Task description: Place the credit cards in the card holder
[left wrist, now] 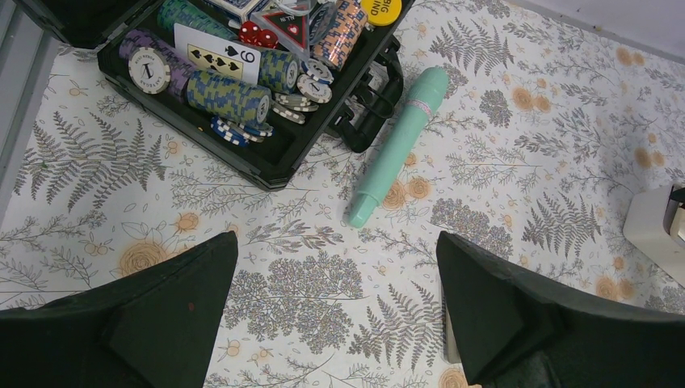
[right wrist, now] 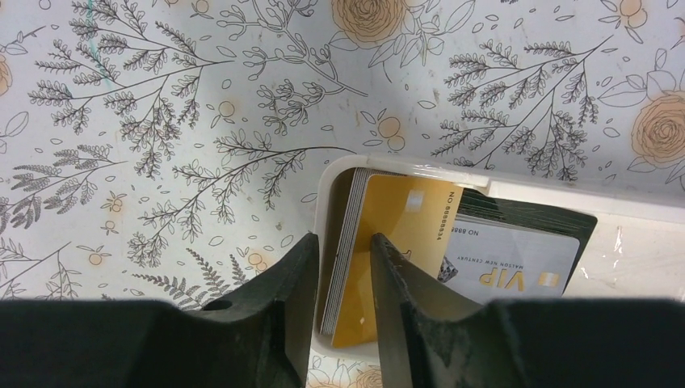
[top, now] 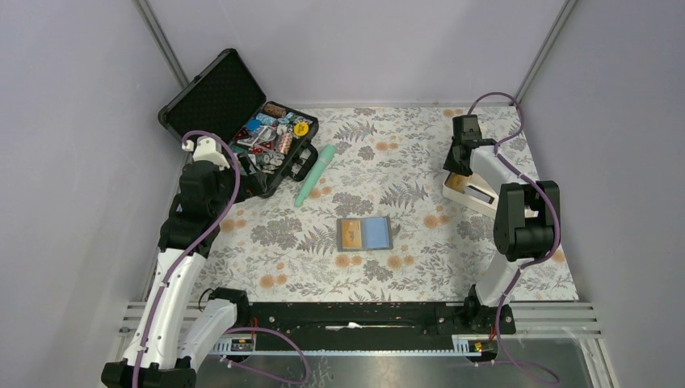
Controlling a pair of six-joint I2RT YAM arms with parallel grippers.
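A flat grey card holder (top: 390, 247) lies mid-table, with a gold card (top: 351, 234) on its left half and a blue panel or card (top: 376, 233) on its right. Gold cards (right wrist: 408, 242) lean in a stack at one end of a white tray (right wrist: 420, 166), beside a silver VIP card (right wrist: 509, 255). Over that end is my right gripper, its fingers partly apart: one by the tray's end wall, the other over the top gold card. No card is visibly gripped. My left gripper is open and empty above the table, left of the holder.
An open black case (top: 275, 179) of poker chips and cards stands at the back left. Beside it lies a green tube (top: 315, 175). Bare patterned table surrounds the holder and separates it from the tray.
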